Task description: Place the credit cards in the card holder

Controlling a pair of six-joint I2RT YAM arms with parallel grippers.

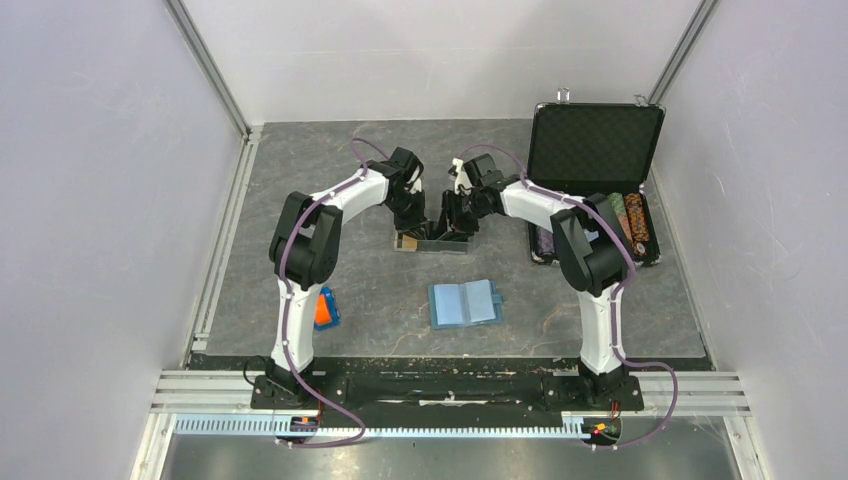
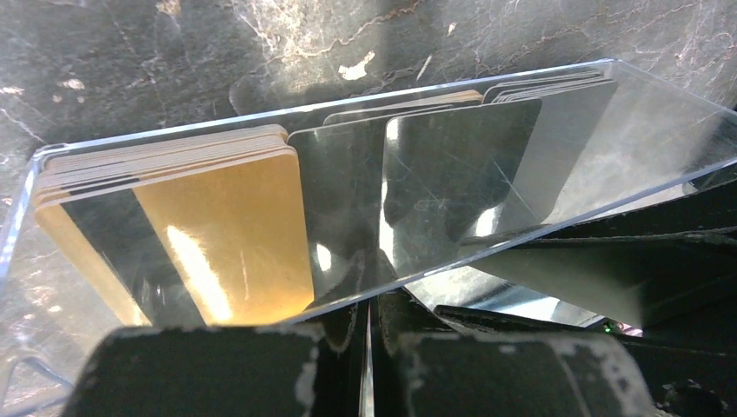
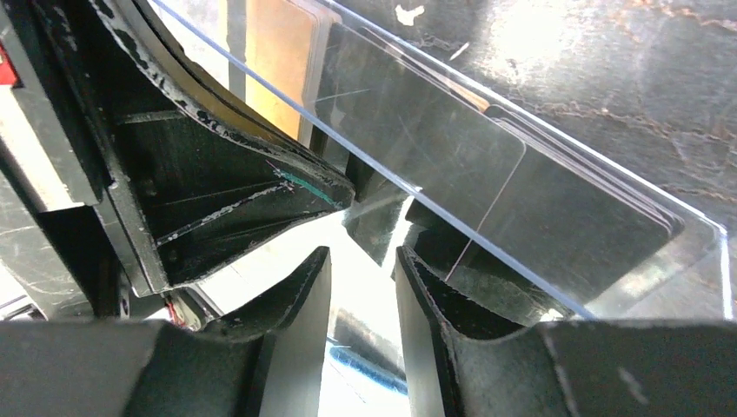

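The clear card holder sits mid-table beneath both grippers. It holds gold cards at one end and dark cards along the rest, as the left wrist view shows. My left gripper is shut at the holder's near wall, nothing visible between its fingers. My right gripper stands open over the same wall, its fingertips apart and empty, close beside the left gripper's black body.
An open black case with chips stands at the right. A light-blue booklet-like object lies at the front centre, a blue-and-orange item front left. The back table is clear.
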